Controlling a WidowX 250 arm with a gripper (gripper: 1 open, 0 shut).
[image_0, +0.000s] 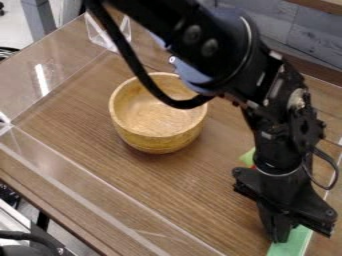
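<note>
My black gripper (278, 222) is low at the right, shut, its fingertips down at a mint-green flat piece (291, 245) on the table; nothing shows clearly between them. A small green object (247, 157) peeks out from behind the arm, mostly hidden. A light wooden bowl (158, 123) stands upright in the middle of the table, left of the arm and apart from it.
The wooden table (134, 200) is clear in front of the bowl and to its left. A clear plastic item (104, 30) is at the back left, and a grey plank wall (287, 35) runs behind.
</note>
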